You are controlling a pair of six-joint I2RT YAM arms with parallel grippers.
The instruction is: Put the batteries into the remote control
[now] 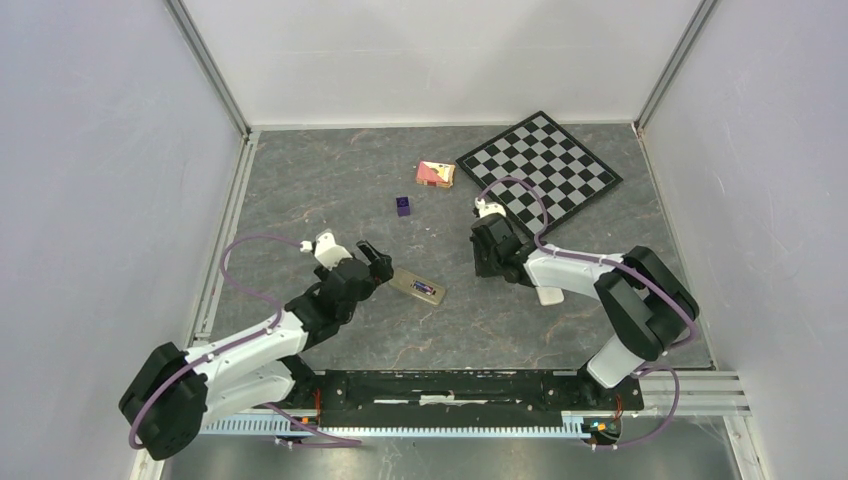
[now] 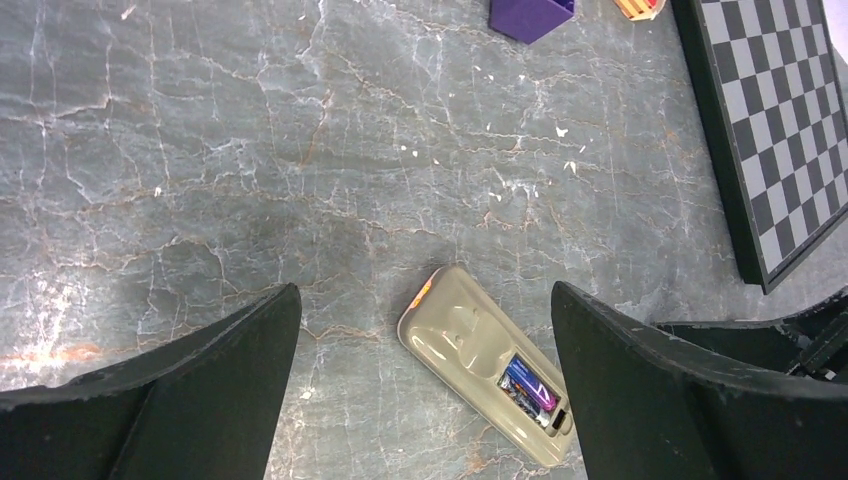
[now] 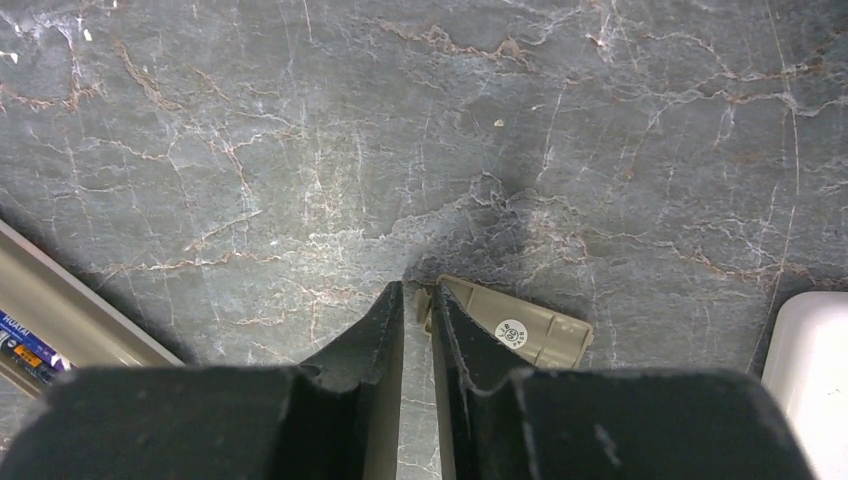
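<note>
The beige remote control (image 2: 460,325) lies on the floor with its battery bay facing up. Two batteries (image 2: 528,386), one with a purple-blue wrapper, lie side by side inside that bay. Wide apart above the remote, the fingers of my left gripper hold nothing. In the right wrist view the loose battery cover (image 3: 545,328), with a round white sticker, lies flat. My right gripper is over the cover's left end, its fingers a narrow gap apart with the small tab seen between them; contact cannot be made out.
A white object (image 3: 815,350) lies right of the cover. Behind are a chessboard (image 1: 538,172), a small purple box (image 1: 403,206) and a red-yellow box (image 1: 435,174). Grey floor is free between the remote and the cover.
</note>
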